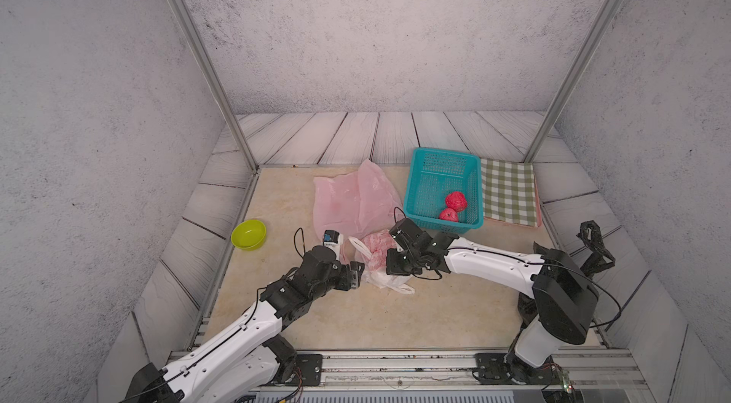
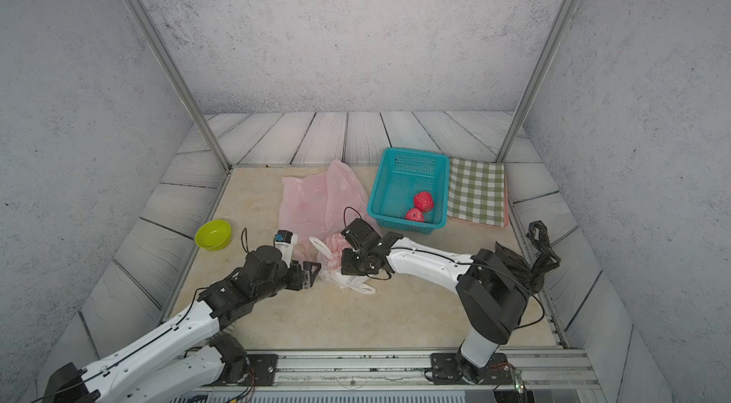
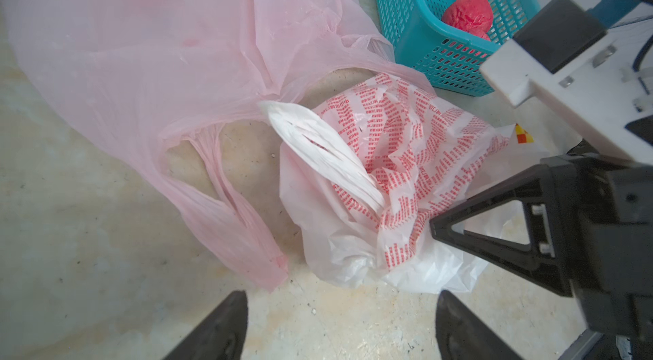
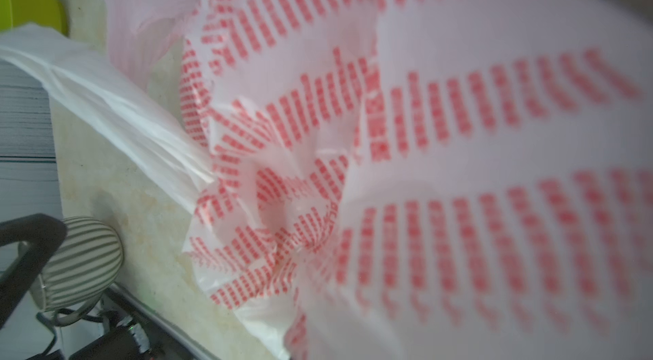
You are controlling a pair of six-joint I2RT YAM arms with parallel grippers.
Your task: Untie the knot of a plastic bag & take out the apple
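A white plastic bag with red print point(image 3: 360, 129) lies crumpled on the table, its twisted white handle point(image 3: 319, 146) pointing up-left. Whether an apple is inside cannot be seen. My right gripper presses into the bag's right part, shut, with no clear hold visible; in the right wrist view the bag fills most of the frame. My left gripper is open above the table just left of the bag, nothing between its fingers. A flattened pink bag point(image 1: 350, 197) lies behind the white one.
A teal basket point(image 1: 415, 182) holding red wrapped round objects point(image 1: 455, 200) stands at back right, beside a checked cloth point(image 1: 508, 190). A green bowl point(image 1: 248, 234) sits at left. A black bag point(image 2: 544, 250) is at far right. The front table is clear except for a striped mug at front left.
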